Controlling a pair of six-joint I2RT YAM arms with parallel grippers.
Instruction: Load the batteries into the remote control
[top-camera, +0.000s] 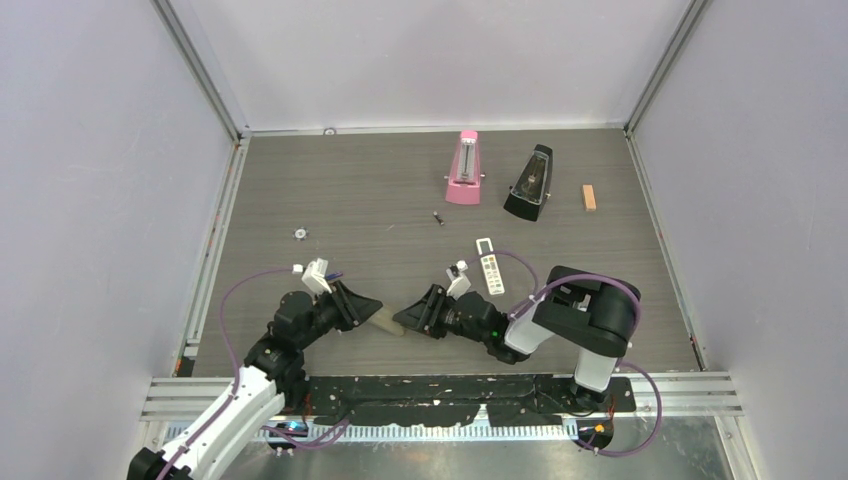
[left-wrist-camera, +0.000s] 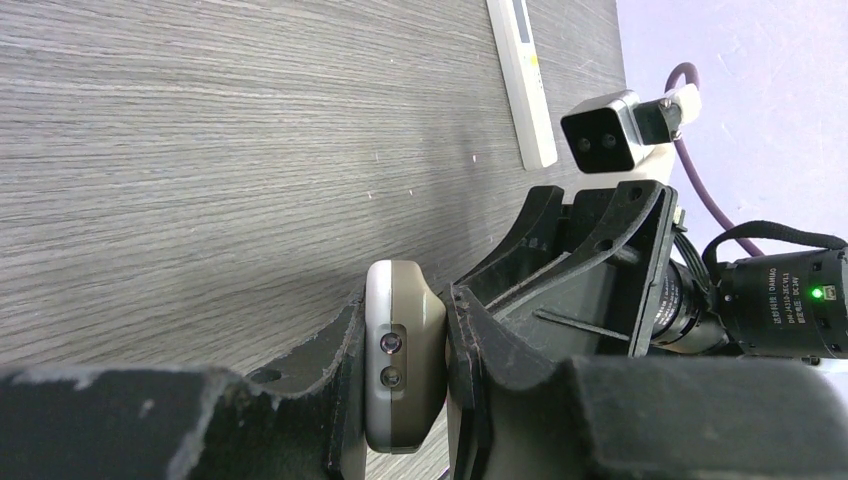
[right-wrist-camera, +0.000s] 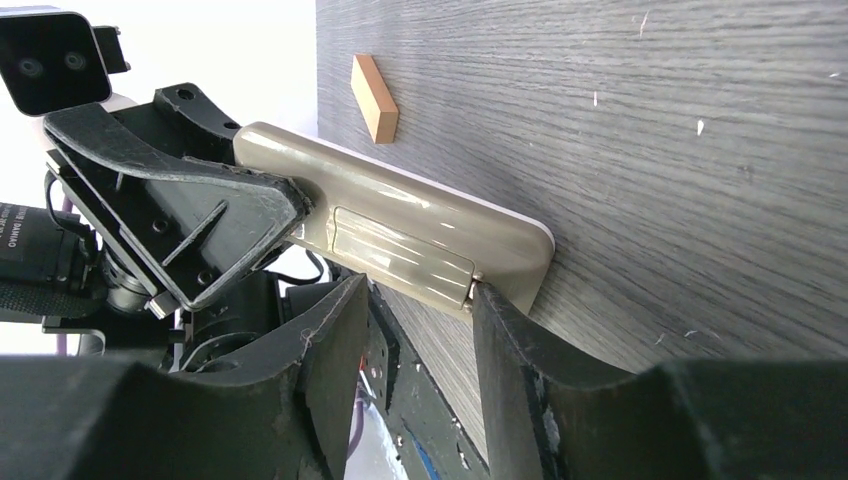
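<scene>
A beige plastic remote (right-wrist-camera: 400, 210) is held on its side near the front middle, my left gripper shut on it. In the right wrist view its back shows a battery cover (right-wrist-camera: 400, 255). My right gripper is part open at the cover's end, one fingertip at the small latch there; whether it grips anything is unclear. A small battery (top-camera: 438, 219) lies on the table behind the grippers.
A white remote (top-camera: 490, 266) lies behind my right gripper. Pink (top-camera: 464, 170) and black (top-camera: 530, 185) metronomes stand at the back, a wooden block (top-camera: 589, 198) to their right. The left back is mostly clear.
</scene>
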